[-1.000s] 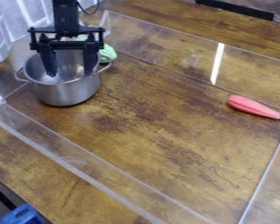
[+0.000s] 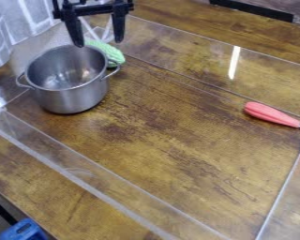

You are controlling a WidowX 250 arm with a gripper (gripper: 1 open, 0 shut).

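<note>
My black gripper point(image 2: 98, 37) is at the top left, raised above and behind a steel pot point(image 2: 67, 92), its two fingers apart and pointing down, with nothing visible between them. The pot stands upright on the wooden table with a handle on each side and looks empty inside, though its bottom is only partly visible. A pale green vegetable-like object point(image 2: 105, 52) lies just behind the pot, beneath the gripper.
A utensil with a red handle point(image 2: 272, 115) lies at the right edge. A blue object point(image 2: 23, 231) is at the lower left. Transparent edges border the table point(image 2: 172, 141), whose middle is clear.
My gripper has risen out from over the pot toward the top of the view, uncovering the pot's interior and more of the green object.
</note>
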